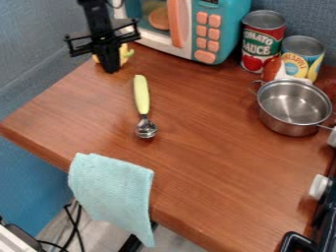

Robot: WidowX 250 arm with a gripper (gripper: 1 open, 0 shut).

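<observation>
My black gripper [108, 57] is at the back left of the wooden table, over a yellow object [125, 52] that it partly hides; whether its fingers hold that object cannot be seen. A scoop with a yellow handle [140, 98] lies mid-left on the table [210, 177]. A light blue cloth [112, 192] hangs over the front-left edge.
A toy microwave [197, 25] stands at the back, with two cans [260, 39] [301, 57] to its right. A steel pot [293, 108] sits on the right. A black appliance [309, 226] is at the right front. The table's middle is clear.
</observation>
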